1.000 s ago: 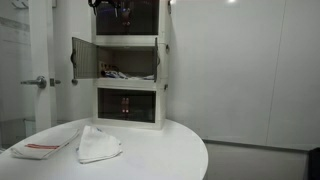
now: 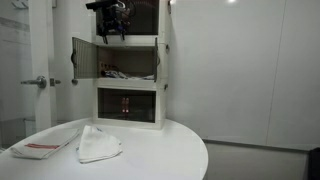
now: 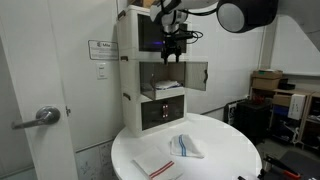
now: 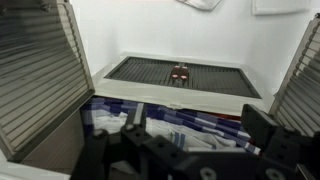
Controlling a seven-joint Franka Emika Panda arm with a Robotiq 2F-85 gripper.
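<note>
My gripper (image 3: 172,56) hangs fingers-down in front of the white cabinet, near its upper part. It stands open, and nothing shows between its fingers. In the wrist view the dark gripper fills the bottom, partly covering folded cloths (image 4: 175,122) with blue and white patterns. These cloths (image 2: 116,73) lie inside the cabinet's middle compartment, below the gripper. The compartment's left door (image 4: 40,78) and right door (image 4: 302,82) both stand swung outward. Two more cloths rest on the white table: a red-striped one (image 3: 156,165) and a whiter one (image 3: 186,147).
The lower compartment (image 2: 126,104) is shut, with small red handles (image 4: 180,73). The white table (image 2: 160,155) is clear on its right side. A door with a lever handle (image 3: 37,118) stands at the left, and a wooden shelf unit (image 3: 285,105) at the far right.
Seen from exterior view 1, the gripper has come down from the top edge of the picture across the cabinet's upper part. The cloths and cabinet doors have not moved.
</note>
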